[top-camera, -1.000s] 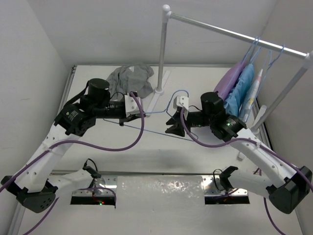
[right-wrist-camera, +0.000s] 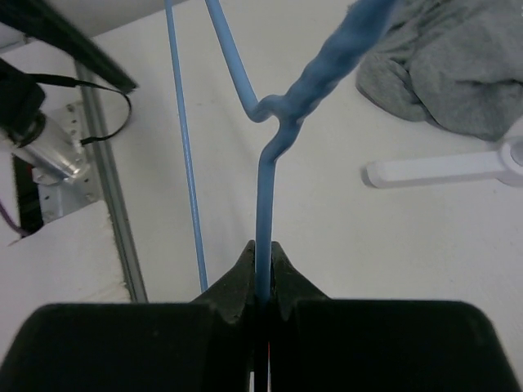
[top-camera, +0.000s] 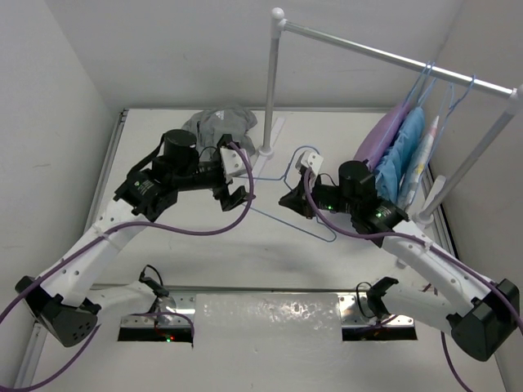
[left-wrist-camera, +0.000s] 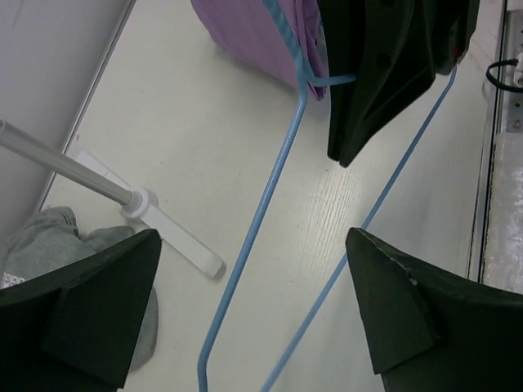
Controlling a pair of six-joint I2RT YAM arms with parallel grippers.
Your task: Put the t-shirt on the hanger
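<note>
The blue wire hanger [top-camera: 296, 227] is spread across the middle of the workspace. My right gripper [top-camera: 286, 201] is shut on its neck, and the wire [right-wrist-camera: 265, 196] runs straight between those fingers in the right wrist view. Around the hanger's other end, my left gripper [top-camera: 234, 171] is open. Two lengths of blue wire [left-wrist-camera: 260, 214] show in the gap between its parted fingers in the left wrist view, touching neither. A grey crumpled cloth, seemingly the t-shirt [top-camera: 222, 122], lies on the table at the back left, partly behind the left arm.
A white rack [top-camera: 273, 86] stands over the back right. Purple [top-camera: 382, 139], blue [top-camera: 400, 155] and patterned garments [top-camera: 418, 163] hang from its bar [top-camera: 384, 55]. The table [top-camera: 204, 265] is clear toward the front.
My left gripper has opened off the hanger's wire and shifted slightly right. The right gripper's fingers have closed on the neck. The hanger has tilted, and the cloth stays put.
</note>
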